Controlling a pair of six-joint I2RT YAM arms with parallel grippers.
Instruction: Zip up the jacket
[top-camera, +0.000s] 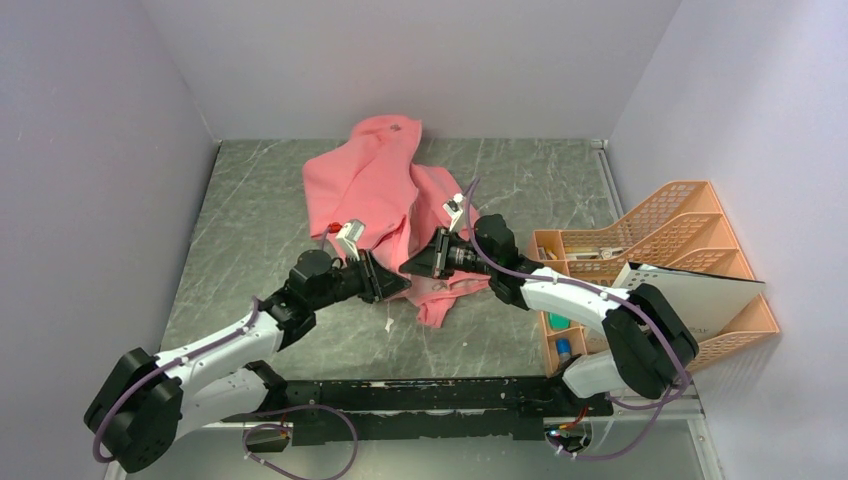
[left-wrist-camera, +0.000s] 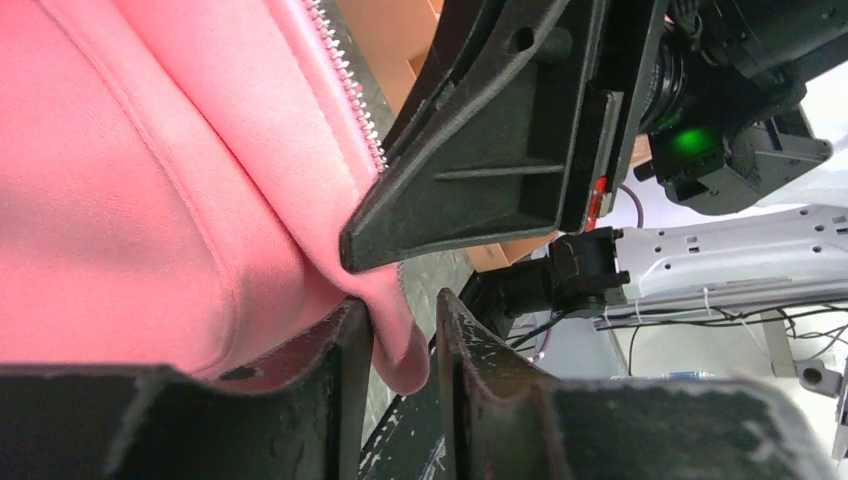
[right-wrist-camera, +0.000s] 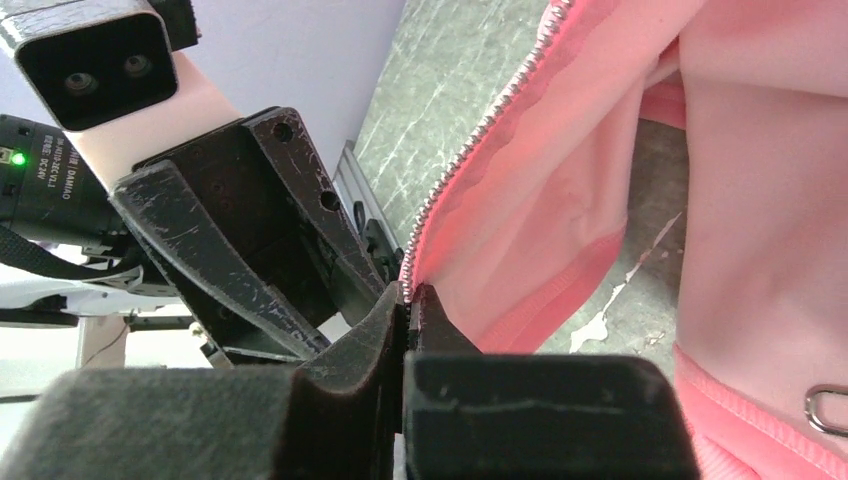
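Note:
The pink jacket (top-camera: 365, 175) lies rumpled on the table, its lower front edges toward the arms. In the right wrist view, its toothed zip edge (right-wrist-camera: 445, 185) runs down into the tips of my right gripper, which is shut on it. My left gripper is part open just below those tips, and a hanging corner of the jacket hem (left-wrist-camera: 402, 365) shows in the gap between its fingers, not clamped. From above, both grippers meet at the jacket's front opening. I cannot make out the zip slider.
An orange organiser (top-camera: 680, 215) with small items and a white board (top-camera: 690, 300) stands on the right, close beneath the right arm. A metal ring (right-wrist-camera: 828, 408) is on the jacket. Grey table (top-camera: 235, 230) is clear on the left.

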